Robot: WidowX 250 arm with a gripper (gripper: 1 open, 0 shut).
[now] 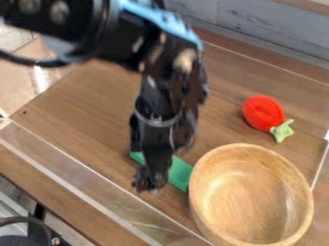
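Observation:
My gripper [152,175] is blurred and points down at a green flat object [175,170] on the wooden table, just left of a wooden bowl [251,197]. The gripper's tip is over the green object's left part, partly covering it; whether it touches the object is unclear, as is the state of its fingers.
A red toy vegetable [264,112] with a pale green top lies above the bowl at the right. The table [71,115] is clear at the left. A transparent edge runs along the front left, and a grey wall stands at the back.

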